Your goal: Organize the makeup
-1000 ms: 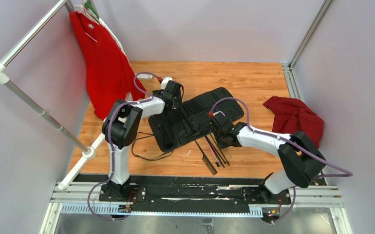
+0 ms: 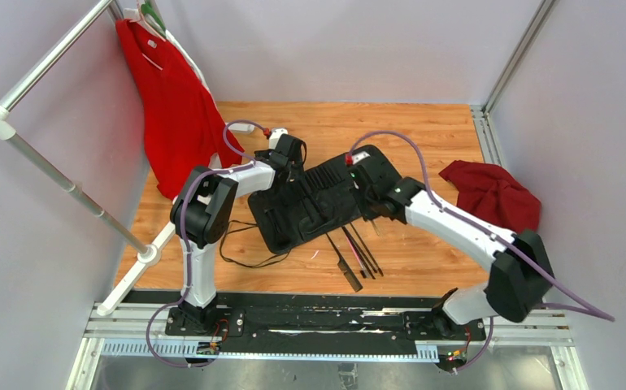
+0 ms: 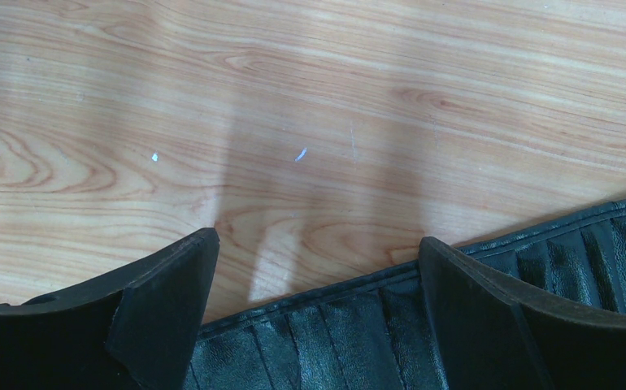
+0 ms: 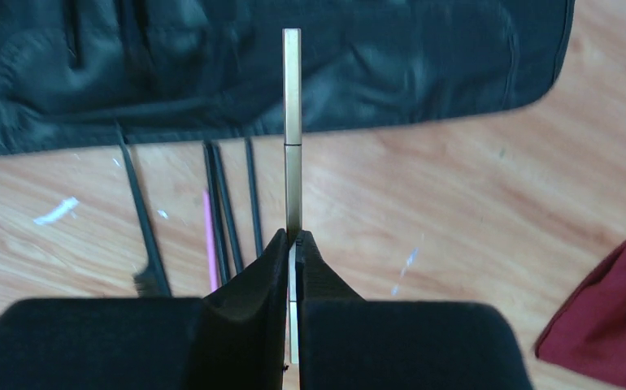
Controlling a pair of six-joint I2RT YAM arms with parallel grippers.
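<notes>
The black brush roll (image 2: 281, 227) lies spread on the wooden table, its slots facing up. My right gripper is shut on a thin gold-coloured stick (image 4: 293, 97), which points towards the roll in the right wrist view. Below the roll's near edge lie a flat dark brush (image 2: 347, 273), a pink pencil (image 4: 210, 244) and several slim black pencils (image 4: 227, 211). My left gripper stands open above the roll's far edge, its fingers (image 3: 163, 301) apart with only table and roll visible between them.
A dark red cloth (image 2: 493, 195) is bunched at the right. Red clothing (image 2: 171, 106) hangs from a rack at the left. Thin cords (image 2: 249, 266) trail from the roll's left end. Bare table lies behind the roll.
My right gripper has moved up and away from the table's front edge, over the roll's right part, baring more of the table by the pencils. The left arm looks unmoved.
</notes>
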